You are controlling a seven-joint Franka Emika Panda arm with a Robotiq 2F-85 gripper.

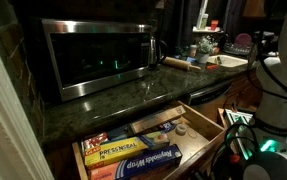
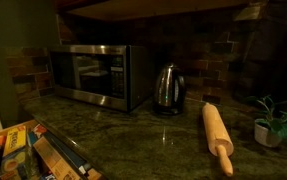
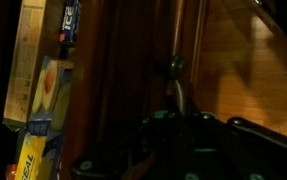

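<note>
An open wooden drawer [image 1: 191, 146] holds boxes under the dark counter. In the wrist view, its front panel [image 3: 108, 70] runs from top to bottom, with the box contents on the left. A metal handle [image 3: 177, 68] is on the outer face of that panel. My black gripper is shut on the handle at the bottom centre, though the dark picture partly hides the contact. In exterior view 1 the white arm [image 1: 273, 166] stands at the lower right, and the fingertips cannot be made out there.
Inside the drawer lie a yellow Press'n Seal box [image 1: 128, 149] and a blue wrap box [image 1: 138, 164]. A microwave [image 1: 101, 57], a kettle [image 2: 169, 90] and a rolling pin [image 2: 217, 135] stand on the counter [image 1: 113, 110]. Wooden floor [image 3: 248, 80] shows beside the drawer front.
</note>
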